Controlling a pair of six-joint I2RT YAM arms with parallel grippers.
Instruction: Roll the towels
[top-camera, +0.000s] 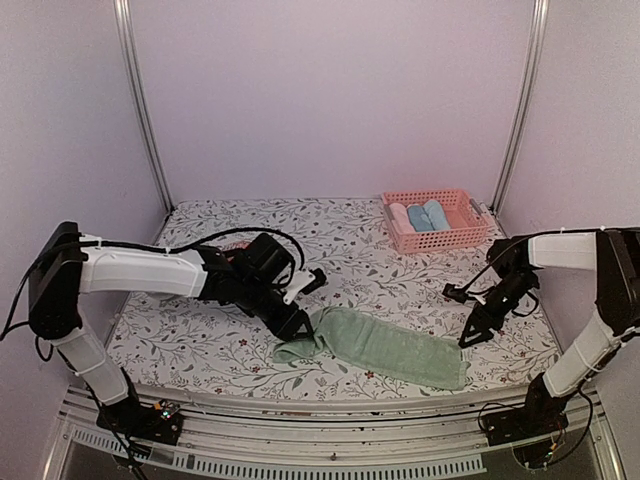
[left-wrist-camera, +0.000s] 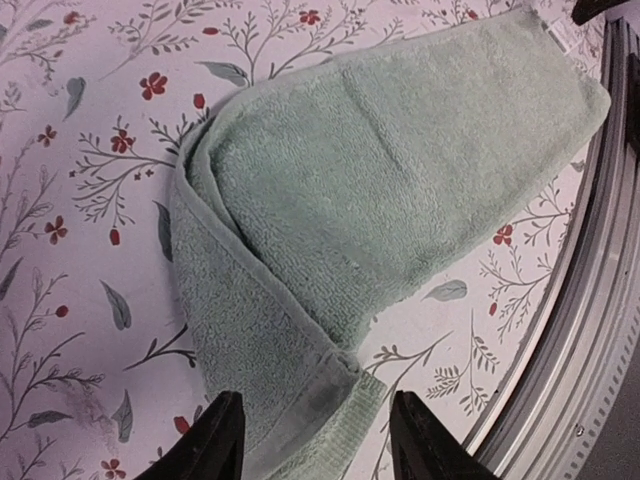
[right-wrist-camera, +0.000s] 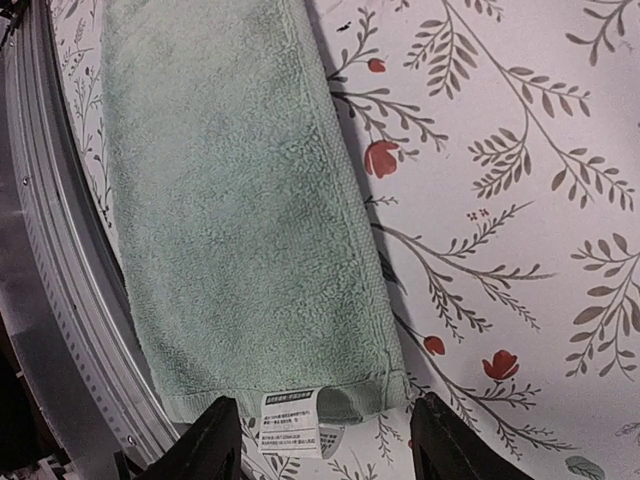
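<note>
A green towel (top-camera: 390, 345) lies along the front of the table, flat in its middle and right part. Its left end is bent and folded over on itself, as the folded part (left-wrist-camera: 250, 330) in the left wrist view shows. Over that folded end hovers my left gripper, open and empty. At the towel's right end is my right gripper, its fingers apart on either side of a white label (right-wrist-camera: 290, 422) at the towel's edge. Nothing is pinched between them.
A pink basket (top-camera: 440, 240) at the back right holds a rolled pink towel (top-camera: 400, 218) and rolled blue towels (top-camera: 436, 214). Behind my left arm, a reddish patterned item (top-camera: 236, 247) is partly hidden. The table's middle and back are otherwise clear.
</note>
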